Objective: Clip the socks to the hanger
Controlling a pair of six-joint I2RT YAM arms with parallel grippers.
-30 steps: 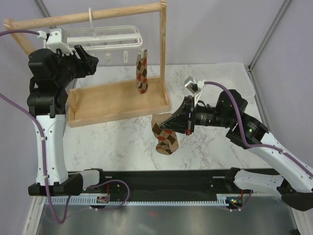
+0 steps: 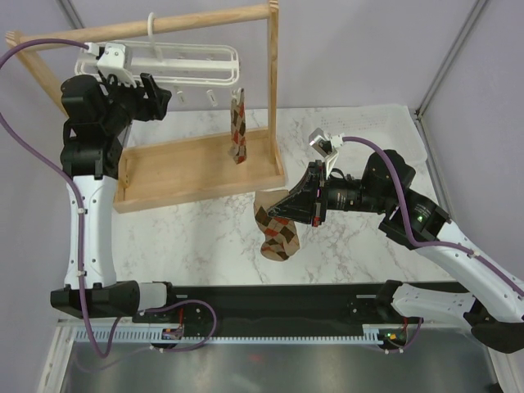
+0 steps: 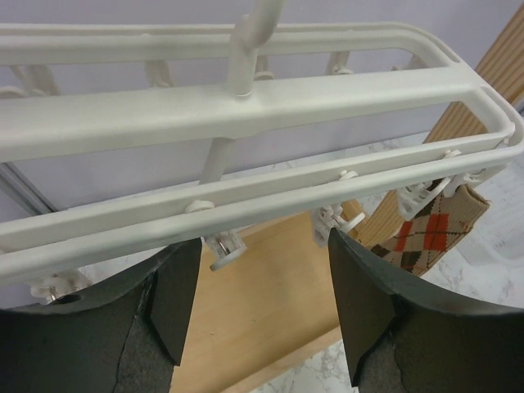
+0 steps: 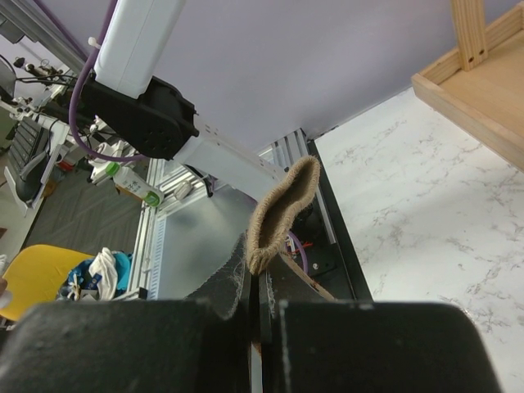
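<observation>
A white clip hanger [image 2: 188, 78] hangs from the wooden frame, with one argyle sock [image 2: 238, 123] clipped at its right end. My left gripper [image 2: 151, 98] is open at the hanger's left part; in the left wrist view its fingertips flank a clip [image 3: 224, 246] below the front bar, with nothing clearly held. My right gripper [image 2: 282, 209] is shut on a second argyle sock [image 2: 277, 233], which dangles below it over the marble surface; the sock's tan cuff [image 4: 282, 205] rises above the fingertips in the right wrist view.
The wooden frame's base tray [image 2: 188, 192] stands under the hanger. A translucent white bin [image 2: 385, 119] sits at the back right. The marble surface at the front middle is clear apart from the hanging sock above it.
My left gripper has moved a little toward the back and slightly down at the hanger. The clipped sock has shifted slightly and still hangs from the hanger. The right arm looks unmoved.
</observation>
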